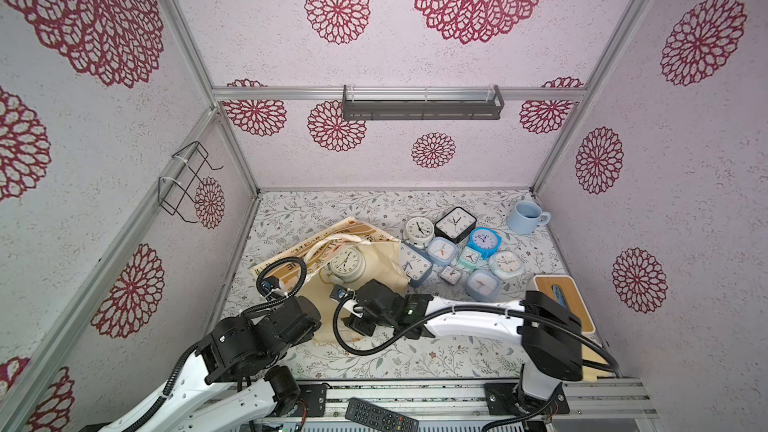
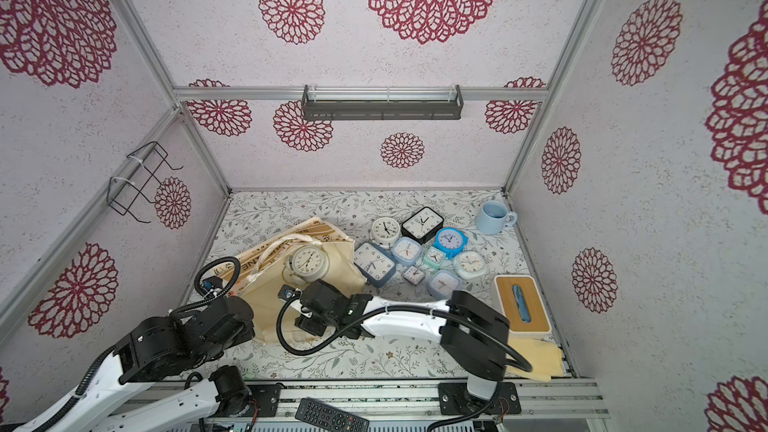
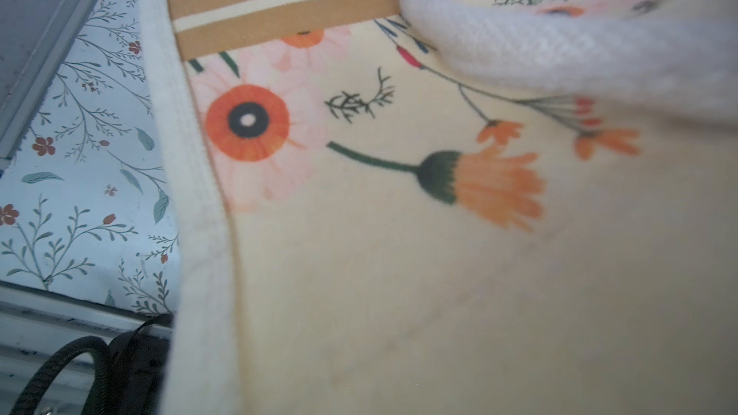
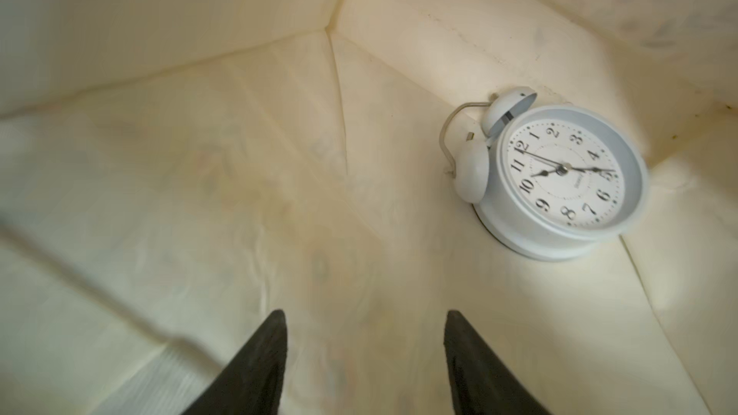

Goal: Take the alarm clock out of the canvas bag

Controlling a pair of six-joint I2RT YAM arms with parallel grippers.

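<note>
The white twin-bell alarm clock lies on its back inside the open cream canvas bag, its dial facing up. In the right wrist view my right gripper is down in the bag's mouth, fingers apart and nothing between them; the clock is ahead and to the right, clear of the fingertips. My left gripper is shut at the bag's near left side. Its fingertips are hidden, and I cannot tell whether cloth is between them. The left wrist view shows the bag's flowered outer face and white handle close up.
Several other clocks stand right of the bag, the blue-grey square clock nearest it. Farther right are a blue mug and a tray with a blue tool. Bare table lies in front of the clocks.
</note>
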